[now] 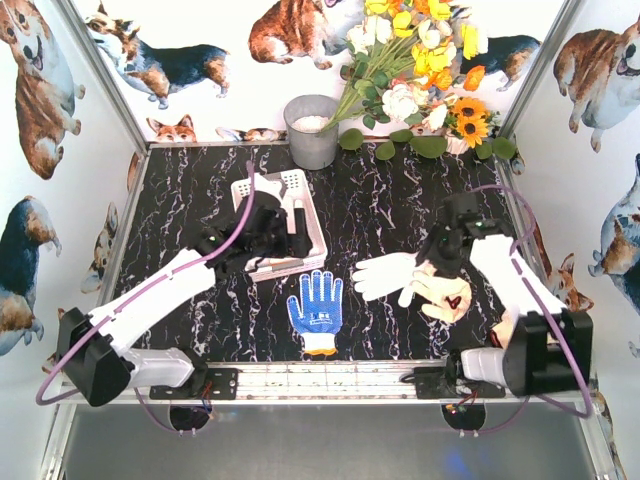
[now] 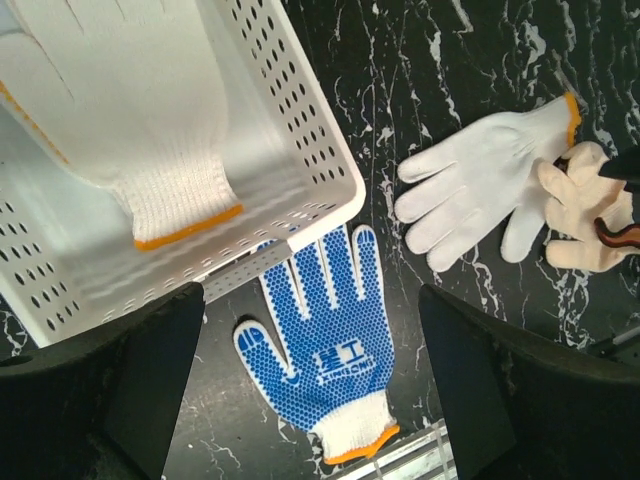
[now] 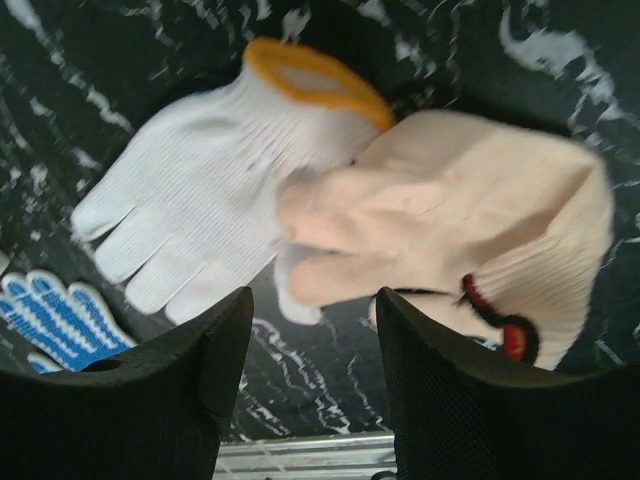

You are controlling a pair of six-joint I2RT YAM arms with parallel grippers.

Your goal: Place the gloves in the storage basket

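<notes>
A white perforated basket [image 1: 313,210] stands left of centre; inside it lies a white glove [image 2: 150,100] with an orange cuff edge. My left gripper [image 1: 290,245] hovers over the basket, fingers wide apart and empty. In front of the basket a blue dotted glove [image 2: 330,350] lies flat, fingers pointing at the rim. To its right a white glove [image 3: 200,200] is spread out, its cuff and thumb side partly overlapped by a crumpled cream glove [image 3: 430,200] with a dark red-and-black mark. Above these two hangs my right gripper, its fingers apart with nothing gripped between them.
A grey bucket [image 1: 313,150] stands behind the basket at the back edge. Flowers [image 1: 430,80] fill the back right. Black marbled tabletop [image 1: 400,200] is bare between the basket and the right arm.
</notes>
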